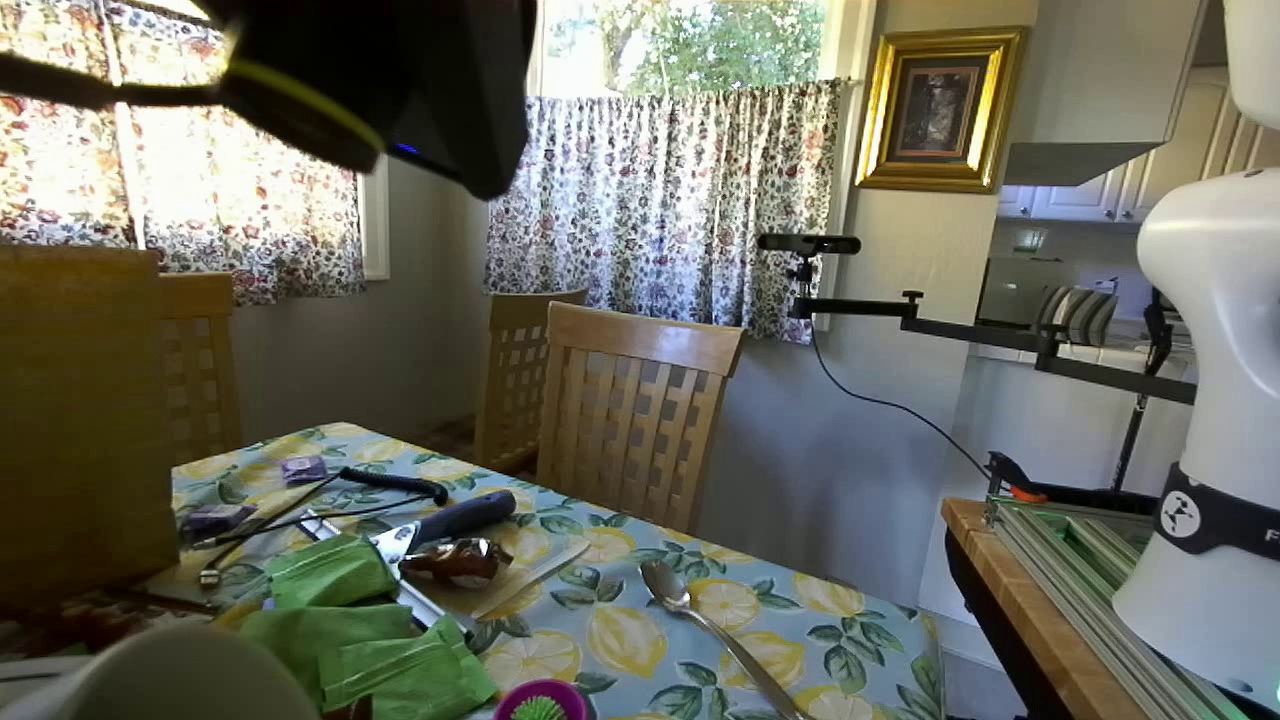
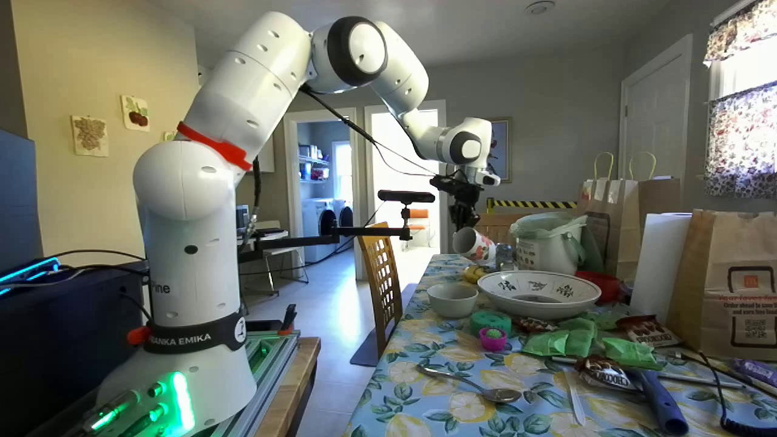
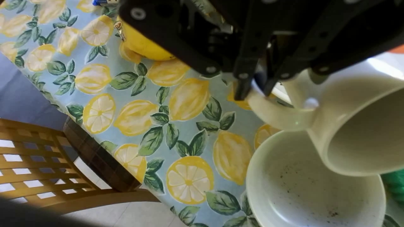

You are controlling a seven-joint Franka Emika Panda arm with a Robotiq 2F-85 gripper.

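A white mug (image 2: 473,245) with red and green decoration is tilted on its side in the air, its mouth facing the robot's side of the table. My gripper (image 2: 464,223) is shut on its handle. The wrist view shows the fingertips (image 3: 242,90) around the curved mug handle (image 3: 282,116), while the mug (image 3: 341,109) extends to the right, partly overlapping the white bowl below. That bowl (image 3: 314,185) stands upright on the table and has dark specks inside; from the side, the same bowl (image 2: 451,300) sits lower than the mug.
A large patterned dish (image 2: 539,291), a white bucket (image 2: 546,247) and paper bags (image 2: 736,284) crowd the far side. Green packets (image 2: 568,338), a spoon (image 2: 473,386) and a blue-handled tool (image 2: 659,404) lie nearer. A yellow object (image 3: 145,41) rests beside the gripper. The tablecloth's chair-side strip is clear.
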